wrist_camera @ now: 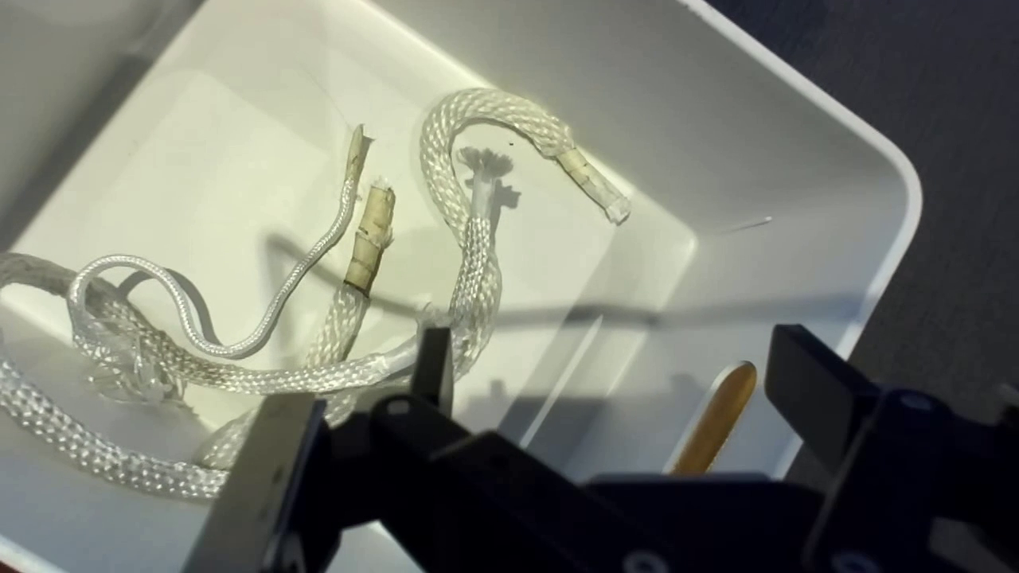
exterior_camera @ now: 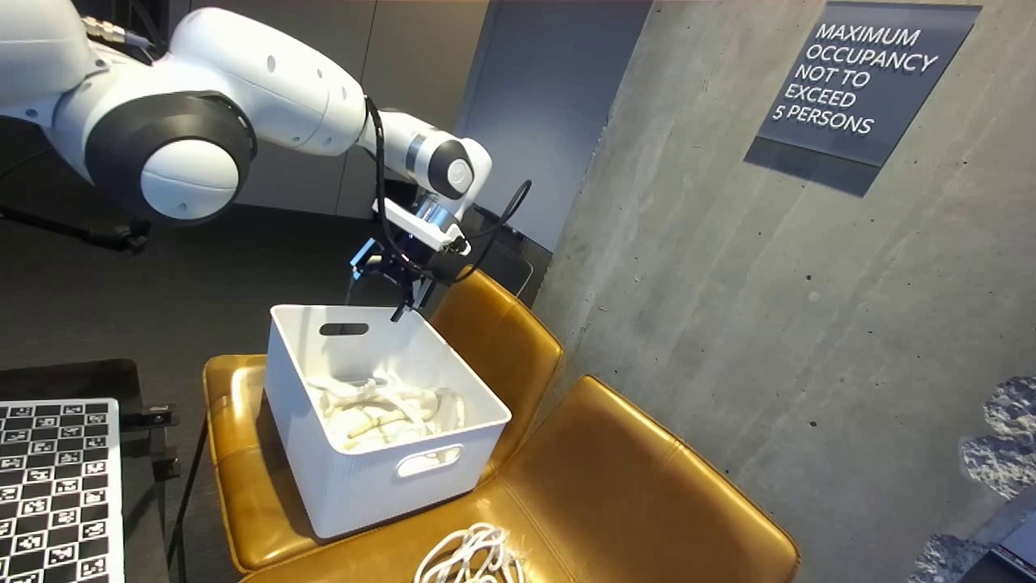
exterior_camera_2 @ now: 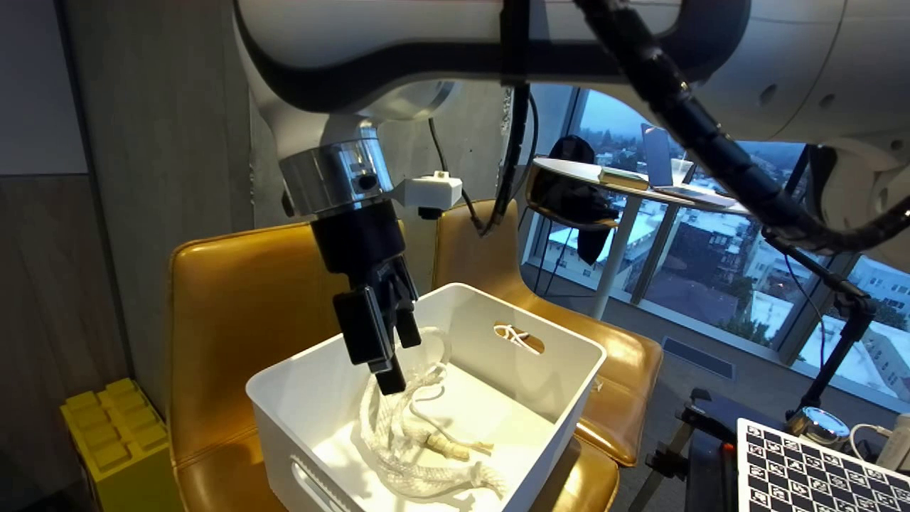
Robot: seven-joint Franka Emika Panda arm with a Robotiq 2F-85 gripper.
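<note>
White ropes lie loosely in a white plastic bin (exterior_camera: 350, 500). In the wrist view a braided rope (wrist_camera: 473, 286) bends up through the middle, its end frayed. A thin cord (wrist_camera: 320, 250) curls on the left. One thicker rope end (wrist_camera: 368, 239) is wrapped in tan tape. My gripper (exterior_camera_2: 399, 354) hangs over one end of the bin, above the ropes and apart from them. Its dark fingers (wrist_camera: 812, 387) are spread wide with nothing between them. They hide part of the ropes and the bin's near side in the wrist view.
The bin stands on a tan leather chair (exterior_camera: 233, 389). A second tan chair (exterior_camera: 660, 466) adjoins it, with a coil of white cord (exterior_camera: 471, 555) on its seat. A concrete wall (exterior_camera: 825, 321) rises behind. A checkered board (exterior_camera: 58, 486) lies at the left.
</note>
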